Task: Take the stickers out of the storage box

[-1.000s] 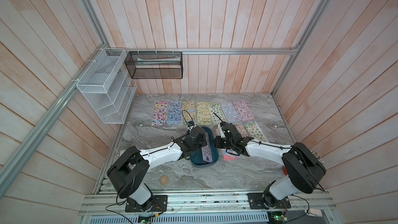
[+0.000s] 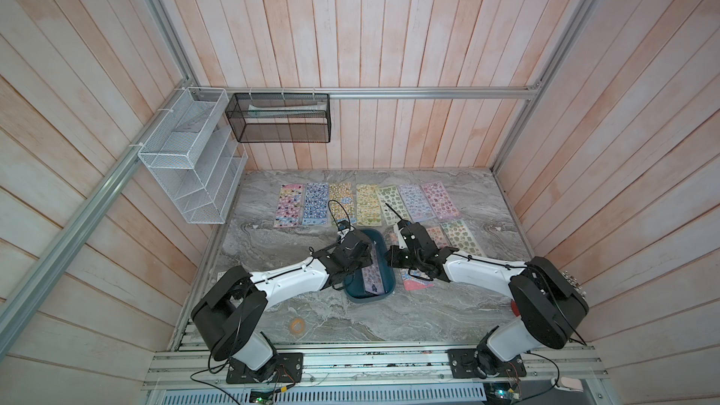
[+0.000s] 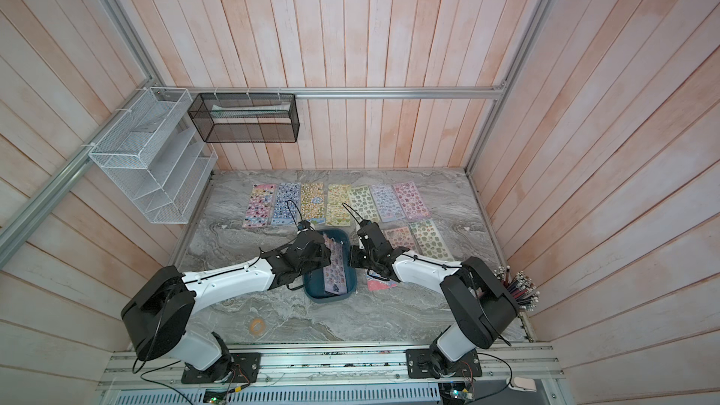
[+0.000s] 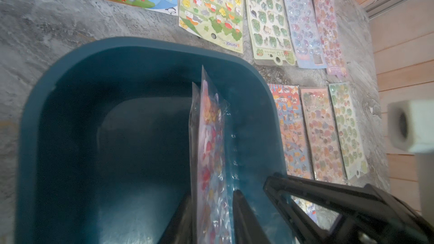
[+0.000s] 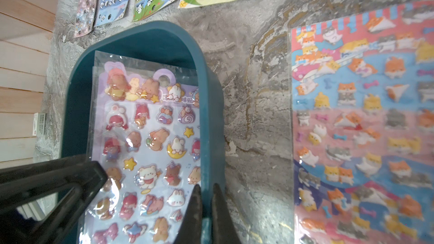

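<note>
The dark teal storage box (image 2: 369, 298) stands on the grey table between both arms. Inside it, clear-wrapped sticker sheets (image 5: 149, 153) with bears and bunnies lean near the right wall. Seen edge-on in the left wrist view, the wrapped sheets (image 4: 211, 153) rise between the fingers of my left gripper, which is open with a gap on the right side. The lower ends are out of frame. My right gripper is shut on the box's right wall, one finger on either side of the rim (image 5: 202, 108).
Several sticker sheets lie in a row behind the box, including a yellow-green one (image 4: 212, 9). To its right lie more, with a dog-patterned sheet (image 5: 361, 131) nearest. A tape ring (image 2: 297, 326) lies front left. The front table is mostly clear.
My left arm has shifted very slightly to the left. The right arm and the box look unmoved.
</note>
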